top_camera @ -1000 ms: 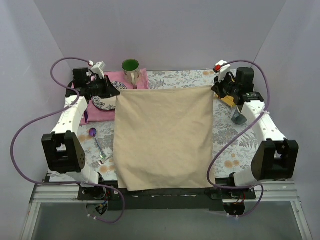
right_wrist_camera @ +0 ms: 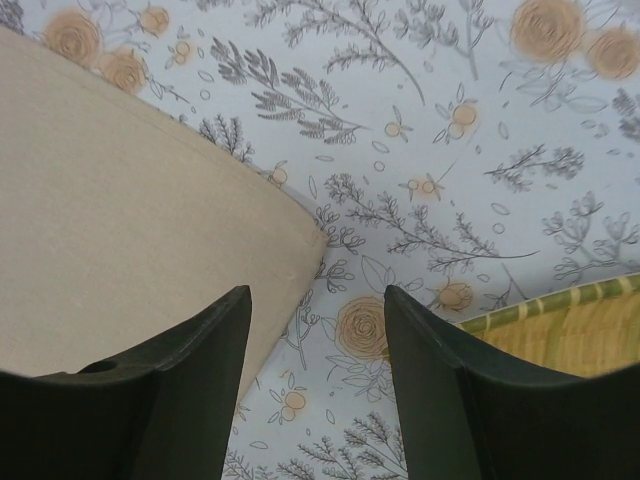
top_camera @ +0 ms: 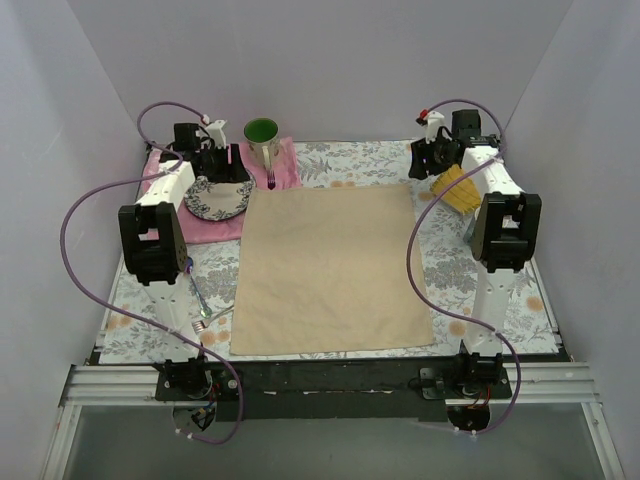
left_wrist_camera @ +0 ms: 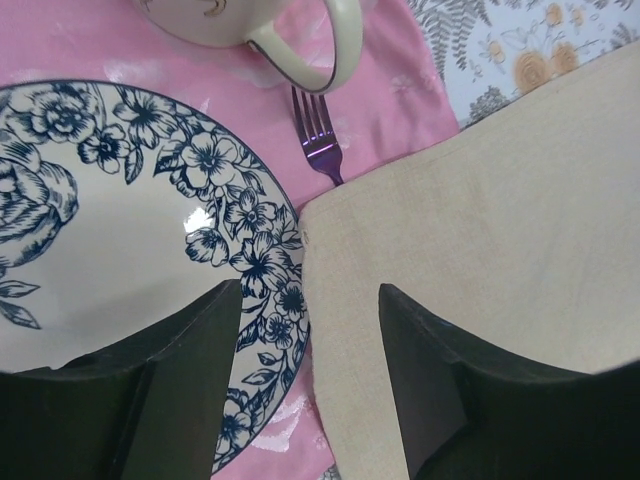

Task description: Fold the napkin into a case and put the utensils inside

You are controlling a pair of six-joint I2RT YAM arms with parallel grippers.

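The beige napkin (top_camera: 330, 270) lies spread flat, its far edge straight between my two hands. Near its far left corner, my left gripper (top_camera: 234, 164) hovers above the plate's rim; its fingers stand apart with nothing held, the napkin (left_wrist_camera: 480, 230) lying below them. Off the far right corner, my right gripper (top_camera: 420, 160) is likewise open and empty, the corner (right_wrist_camera: 310, 245) resting on the floral cloth. A purple fork (top_camera: 270, 177) pokes out between the mug and the napkin's edge. A purple spoon (top_camera: 202, 302) and another fork (top_camera: 201, 325) lie left of the napkin.
A patterned plate (top_camera: 212, 204) sits on a pink cloth (top_camera: 288, 165) at the far left, beside a mug (top_camera: 262, 134) with a green inside. A yellow woven item (top_camera: 458, 192) lies under the right arm. Floral cloth shows right of the napkin, with a yellow woven item and a cup on it.
A second ago both grippers held the napkin's far corners stretched up. The napkin now lies flat, let go and farther from the front edge; both grippers have opened and the arms reach farther away.
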